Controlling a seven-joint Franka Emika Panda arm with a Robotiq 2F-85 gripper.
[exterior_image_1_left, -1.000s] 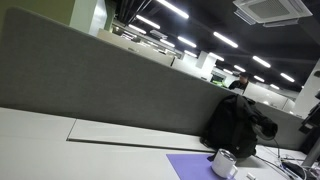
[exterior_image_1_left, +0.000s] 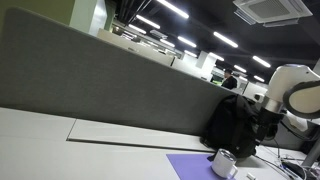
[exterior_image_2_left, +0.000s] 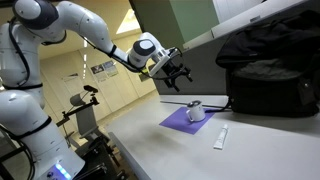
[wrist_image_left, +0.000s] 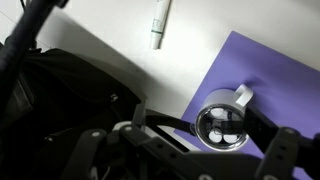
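A white mug (exterior_image_2_left: 195, 110) stands upright on a purple mat (exterior_image_2_left: 181, 124). My gripper (exterior_image_2_left: 178, 76) is open in the air, above and behind the mug in exterior view 2, apart from it. In the wrist view, the mug (wrist_image_left: 221, 124) appears between the open fingers, its handle towards the upper right, with several pale round shapes inside its rim. Exterior view 1 has the mug (exterior_image_1_left: 224, 164) at the mat's right side. A slim white marker-like item (wrist_image_left: 160, 24) lies on the table, off the mat.
A black backpack (exterior_image_2_left: 275, 72) rests against the grey partition (exterior_image_1_left: 100, 80), close to the mat and the gripper. A thin dark strap (wrist_image_left: 165, 122) reaches towards the mug. The white table (exterior_image_2_left: 175, 155) is clear in front of the mat.
In exterior view 1, the arm has come in from the right edge and moved left, bringing the gripper in front of the backpack. The mug and mat have not moved.
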